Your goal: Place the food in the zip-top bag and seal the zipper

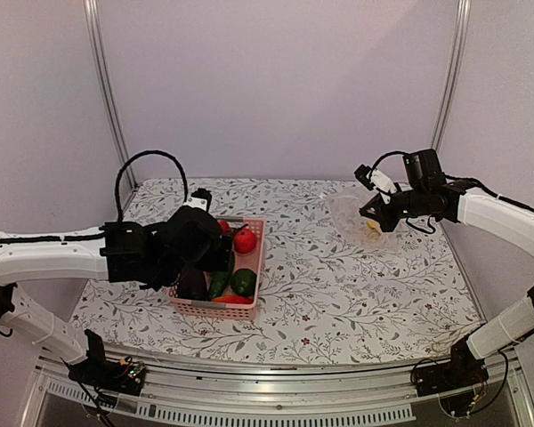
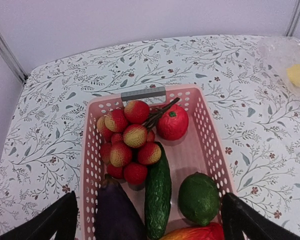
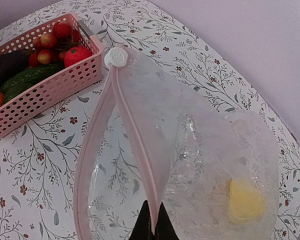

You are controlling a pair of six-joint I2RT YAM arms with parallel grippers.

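The clear zip top bag [image 3: 190, 125] has its pink zipper edge and white slider [image 3: 116, 57] in the right wrist view. My right gripper is shut on the bag's edge at the mouth, which gapes to the left of the fingers. Inside the bag lies a yellow piece of food [image 3: 246, 201]. Above the pink basket [image 2: 210, 120] my left gripper stands open, nothing between its fingers. The basket holds a red fruit bunch [image 2: 135, 135], a tomato-like red fruit [image 2: 173, 122], a cucumber [image 2: 158, 195], an eggplant [image 2: 116, 215], a green avocado-like item [image 2: 199, 199] and a red-orange pepper [image 2: 197, 232].
The basket stands at the left of the patterned table, the bag at its right rear. Between them and toward the front the surface is bare. Walls rise at the back and both sides.
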